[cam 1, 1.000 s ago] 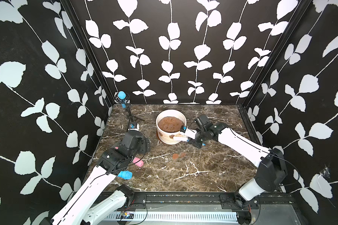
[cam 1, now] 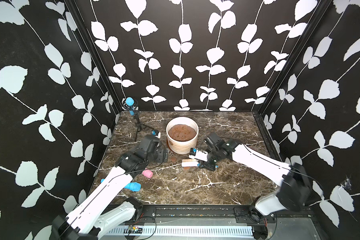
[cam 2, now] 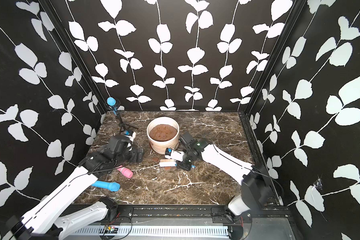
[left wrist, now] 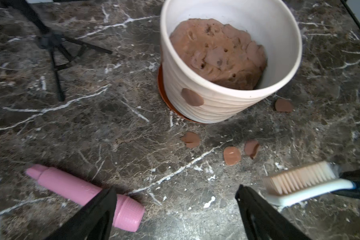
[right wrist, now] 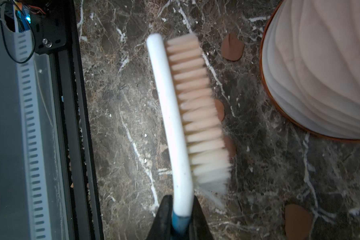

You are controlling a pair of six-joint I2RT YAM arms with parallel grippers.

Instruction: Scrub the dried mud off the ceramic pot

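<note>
The white ceramic pot (left wrist: 228,104) full of brown soil stands on a terracotta saucer, a brown mud patch (left wrist: 192,96) on its outer wall in the left wrist view. Mud flakes (left wrist: 232,155) lie on the table around it. My right gripper is shut on the handle of a white scrub brush (right wrist: 200,112), which sits just in front of the pot, apart from its wall. My left gripper is open above the table, left of and in front of the pot, with nothing between its fingers.
A pink tool (left wrist: 76,188) lies below the left gripper, with a blue one (cam 2: 108,185) nearer the front left. A black tripod (left wrist: 56,44) stands at back left. The right rear and front middle of the marble table (cam 1: 204,188) are clear.
The right gripper has moved the brush away from the pot's wall, toward the front. The left arm has shifted a little to the right.
</note>
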